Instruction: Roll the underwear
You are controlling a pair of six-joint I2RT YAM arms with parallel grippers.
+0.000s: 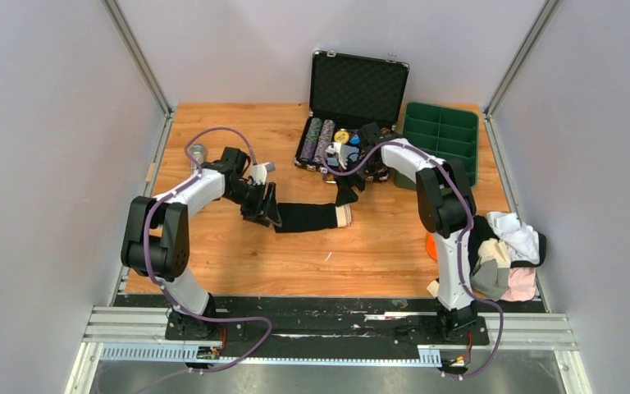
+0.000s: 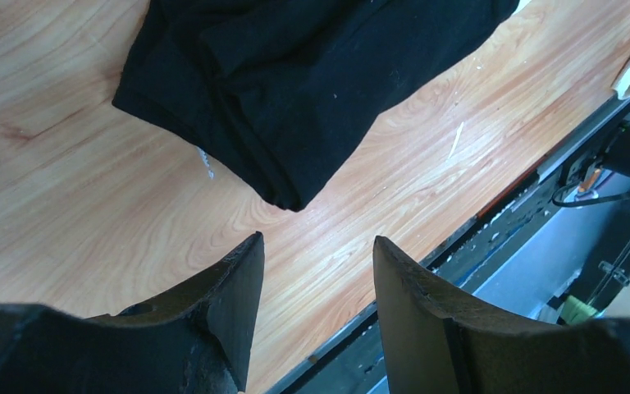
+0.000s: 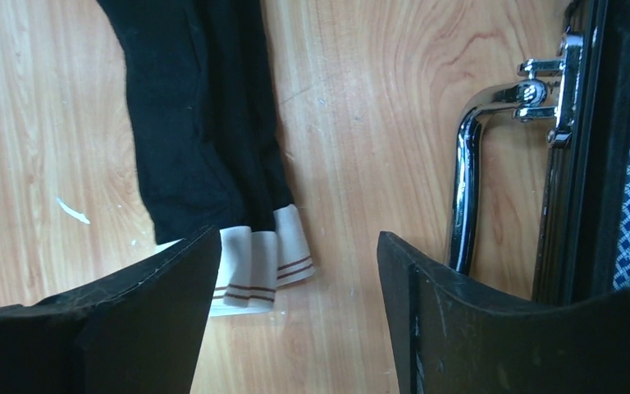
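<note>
Black underwear (image 1: 307,217) lies folded into a flat strip on the wooden table, its pale striped waistband (image 1: 344,215) at the right end. Over the strip's left end in the top view is my left gripper (image 1: 267,220). In the left wrist view its fingers (image 2: 242,304) stand wide apart, with the black cloth (image 2: 295,107) ahead of them and none between. My right gripper (image 1: 347,199) is just behind the waistband end. Seen from the right wrist, its fingers are parted; the waistband (image 3: 250,267) lies by the left finger (image 3: 172,287), which covers part of it.
An open black case (image 1: 359,86) holding rolled items stands behind the right gripper, its metal handle (image 3: 466,180) close to the right finger. A green divided box (image 1: 447,131) and a clothes pile (image 1: 504,254) are at the right. The front table is mostly clear.
</note>
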